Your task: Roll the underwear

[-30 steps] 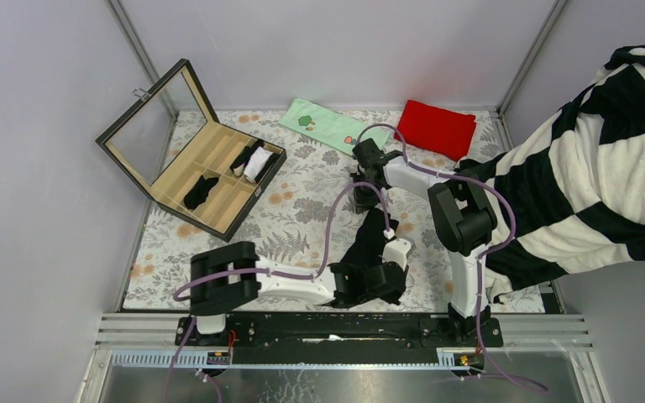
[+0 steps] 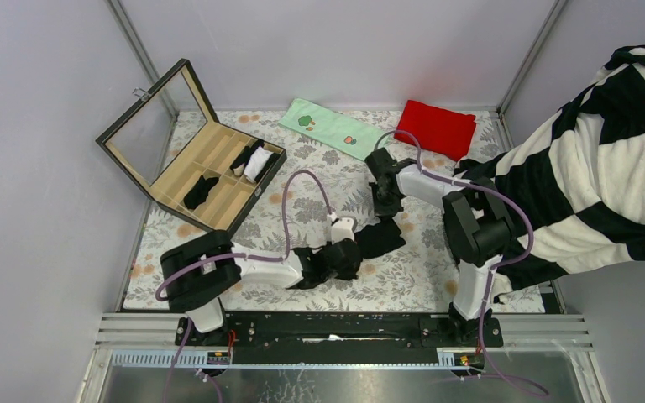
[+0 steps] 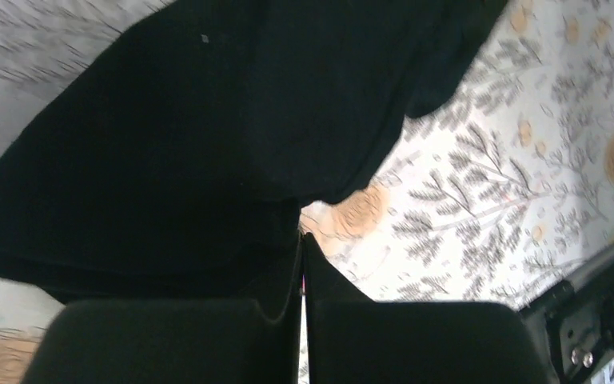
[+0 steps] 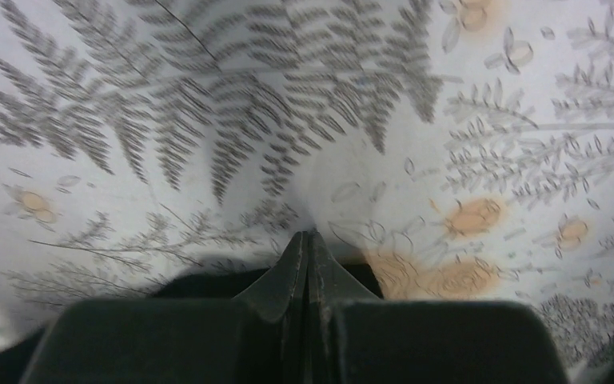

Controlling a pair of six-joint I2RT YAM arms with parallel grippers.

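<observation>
The underwear (image 2: 378,239) is a dark, folded cloth lying between my two grippers, low on the table. In the left wrist view its black fabric (image 3: 192,144) fills the upper left, and one edge runs to the tips of my left gripper, which is shut on it. My right gripper is shut at the cloth's far end, where a dark strip of the underwear (image 4: 216,286) shows on both sides of the fingers and seems caught between them. The fingers hide part of that end.
An open box (image 2: 239,222) with compartments stands at the left, holding dark items and a white roll (image 2: 258,164). A green cloth (image 2: 327,126) and a red cloth (image 2: 438,128) lie at the back. A black-and-white blanket (image 2: 588,168) covers the right side.
My left gripper has moved left and slightly away from the front edge. My right gripper has shifted right. The underwear has turned between them and looks shorter.
</observation>
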